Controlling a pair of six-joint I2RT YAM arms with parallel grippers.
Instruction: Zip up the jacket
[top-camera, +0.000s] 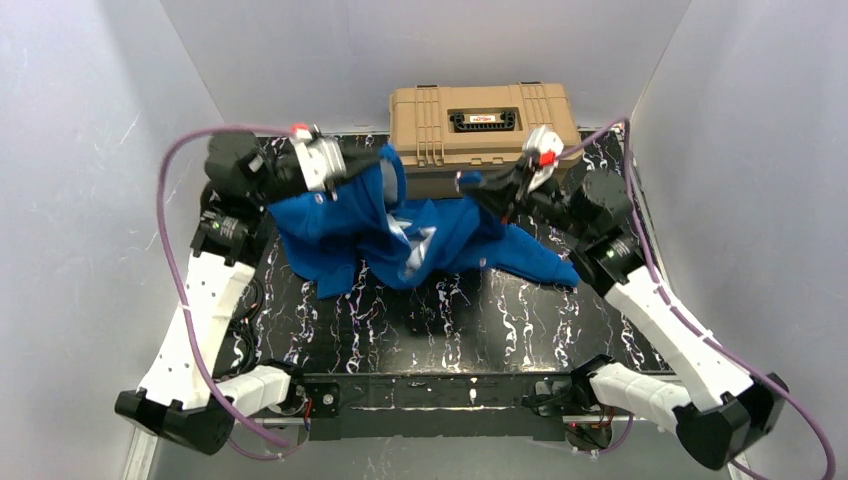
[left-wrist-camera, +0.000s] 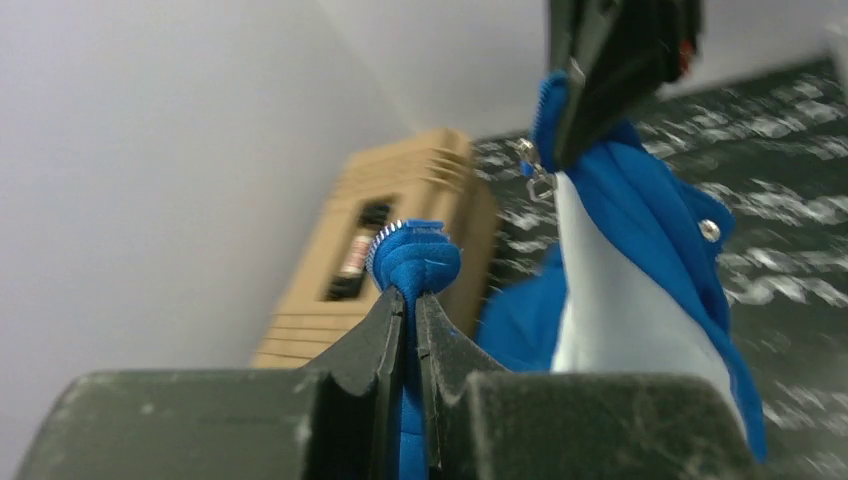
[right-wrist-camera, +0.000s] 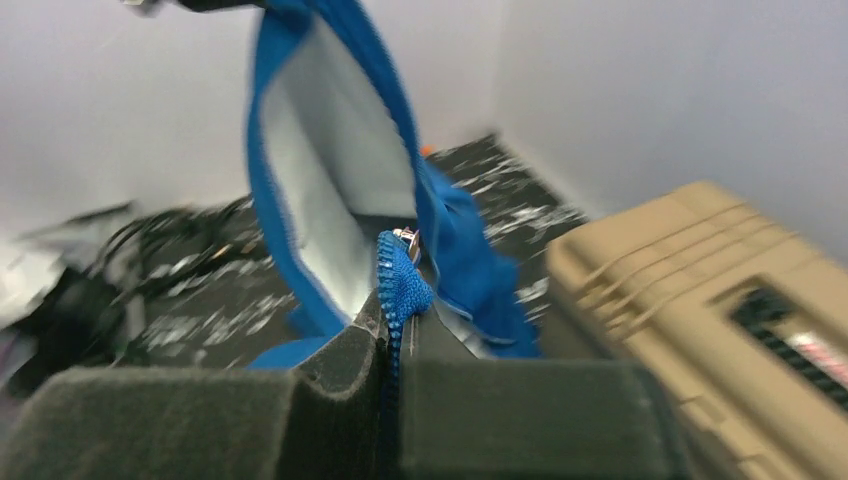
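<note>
The blue jacket (top-camera: 330, 240) hangs lifted between both grippers, its lower part and a sleeve on the black marbled table, pale lining showing. My left gripper is shut on a blue edge with zipper teeth at its top. My right gripper is shut on the other zipper edge, with a metal zipper piece (right-wrist-camera: 408, 238) just behind it. In the left wrist view a dangling zipper pull (left-wrist-camera: 535, 175) shows beside the right gripper. The two held edges are apart.
A tan hard case (top-camera: 483, 140) stands at the back of the table (top-camera: 450, 340). Grey walls surround the workspace. Black cables (top-camera: 250, 310) lie at the left. The table's front is clear.
</note>
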